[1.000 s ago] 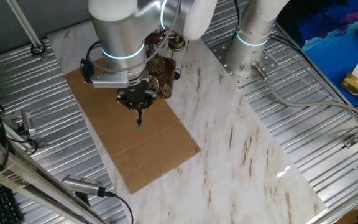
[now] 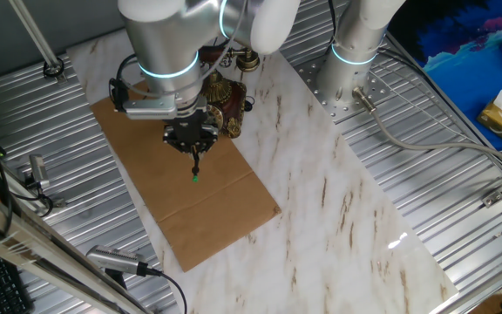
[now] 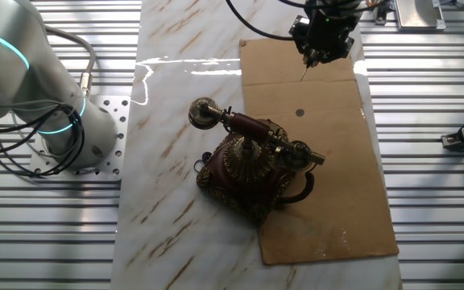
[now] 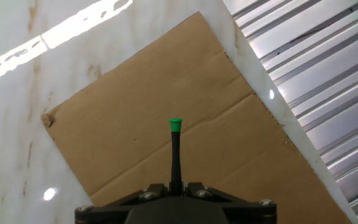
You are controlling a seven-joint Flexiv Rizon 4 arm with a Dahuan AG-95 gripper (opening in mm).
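Observation:
My gripper is shut, pointing down over the brown cardboard sheet (image 4: 160, 87). In the wrist view its black fingers meet in one narrow shaft with a green tip, and no object shows between them. Exterior view 1 has the gripper (image 2: 195, 178) above the sheet's middle, in front of the telephone. The old-style telephone (image 3: 248, 165) is dark red with brass ornaments, its handset (image 3: 252, 127) lying across the cradle. It stands partly on the sheet's edge, apart from the gripper (image 3: 304, 76). In exterior view 1 the arm hides part of it.
The marbled white tabletop (image 2: 321, 218) is bare to the right of the cardboard. Ribbed metal flooring (image 2: 59, 166) surrounds the table. A small camera on a stand (image 2: 117, 260) is by the table's left edge. The robot's base (image 2: 347, 74) rises at the back right.
The upper arm has shifted slightly to the left in exterior view 1 over the last second. The gripper's tip has stayed almost in place, still shut. The telephone and cardboard have not moved.

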